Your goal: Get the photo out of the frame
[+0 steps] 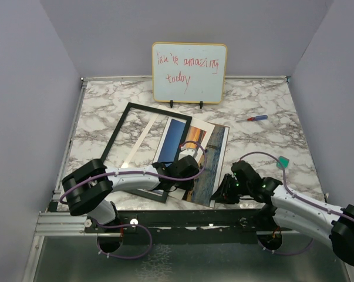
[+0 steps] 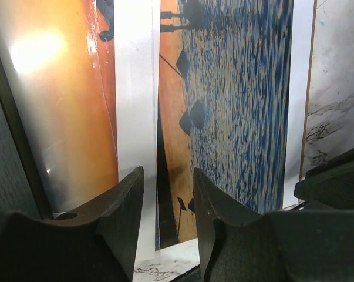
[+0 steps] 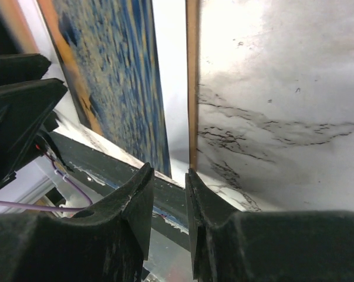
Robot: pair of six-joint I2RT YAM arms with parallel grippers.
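Note:
A seascape photo [image 1: 209, 167] with a white border lies flat, right of the black frame [image 1: 119, 130]. In the right wrist view a thin brown board edge [image 3: 192, 82] shows along its border. My right gripper [image 1: 215, 198] is at the near right corner, shut on the bordered edge with the brown board. My left gripper stands part open over the photo's left side. One finger overlaps a white strip [image 2: 137, 88]; the other is over the printed surface [image 2: 235, 106]. An orange glossy print [image 2: 59, 117] lies beyond the strip.
A whiteboard [image 1: 189, 73] stands at the back. On the right are a screwdriver [image 1: 257, 118] and a green block [image 1: 283, 161]. Marble tabletop between them and the photo is clear. Both gripper arms are close together at the table's front edge.

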